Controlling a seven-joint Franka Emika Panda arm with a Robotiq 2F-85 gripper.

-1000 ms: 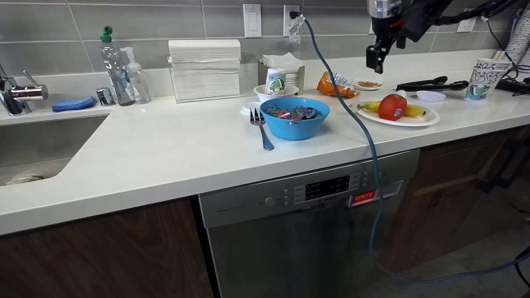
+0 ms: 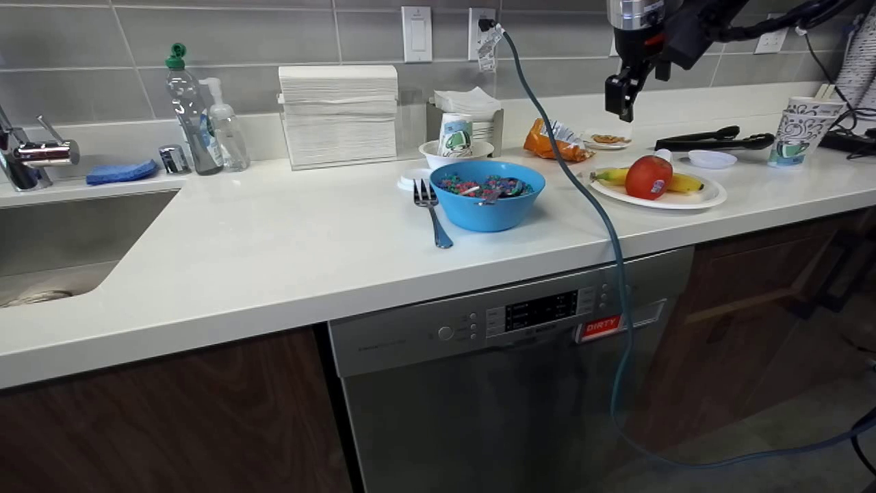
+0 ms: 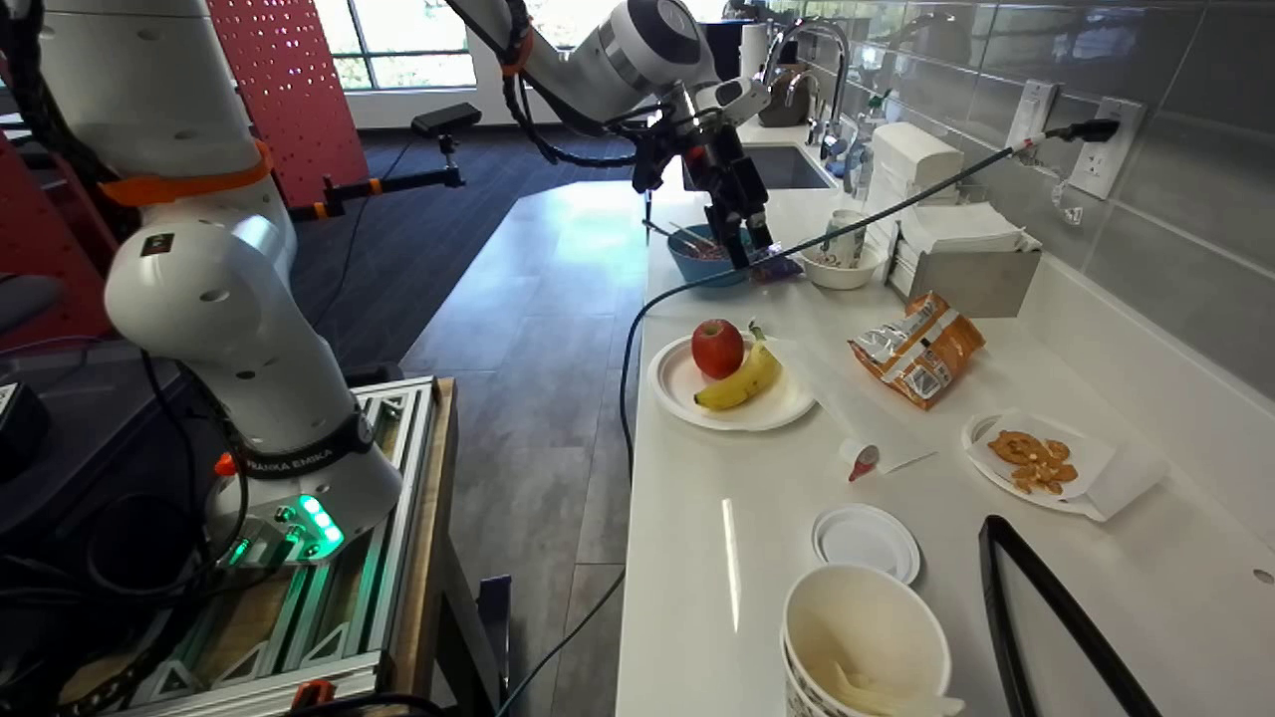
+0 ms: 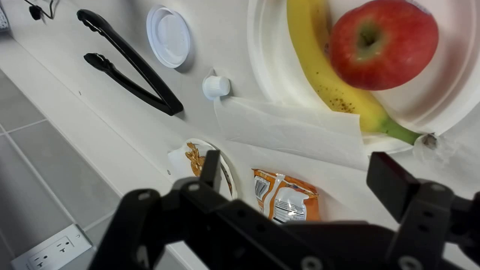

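Observation:
My gripper is open, its two fingers wide apart and nothing held between them. It hangs in the air above the counter, as exterior view 1 shows. Below it in the wrist view lie an orange snack bag (image 4: 288, 198) and a strip of thin white paper (image 4: 297, 128). A white plate (image 4: 265, 54) carries a red apple (image 4: 382, 45) and a yellow banana (image 4: 310, 58), side by side. The fingers partly cover a small plate of pretzels (image 4: 194, 158). Left of the fruit plate in exterior view 1 stands a blue bowl (image 2: 484, 215) of wrapped candies, a fork (image 2: 435, 218) beside it.
Black tongs (image 4: 139, 67), a white lid (image 4: 168, 38) and a small white cap (image 4: 216, 86) occupy the counter. A patterned cup (image 2: 805, 131) stands at the right. The blue-green cable (image 2: 603, 213) crosses the counter between bowl and plate. Clear counter (image 2: 295, 238) extends toward the sink (image 2: 74, 238).

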